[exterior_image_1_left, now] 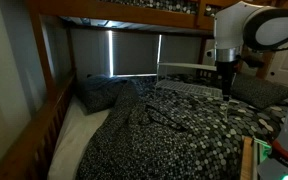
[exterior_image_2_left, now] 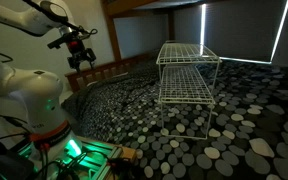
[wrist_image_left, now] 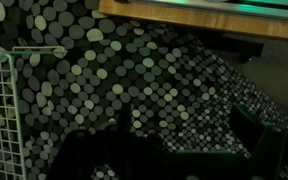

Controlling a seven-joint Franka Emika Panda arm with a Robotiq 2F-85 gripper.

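My gripper (exterior_image_1_left: 225, 90) hangs above the dotted bedspread in the first exterior view. It is at the upper left of the second exterior view, well apart from the white wire rack (exterior_image_2_left: 187, 73). The wrist view shows the dark gripper open, its fingers apart, with only the patterned cloth visible between them. The two-tier rack stands on the bed and appears empty. Part of this rack (wrist_image_left: 2, 125) enters the wrist view at the left edge.
A dark bedspread (exterior_image_1_left: 149, 135) with pale dots covers the bed. Wooden bed rails (exterior_image_1_left: 39, 135) run along the left, and an upper bunk rail (exterior_image_1_left: 134, 14) crosses overhead. A wooden edge (wrist_image_left: 204, 17) crosses the top of the wrist view. Much of the bedspread is clear.
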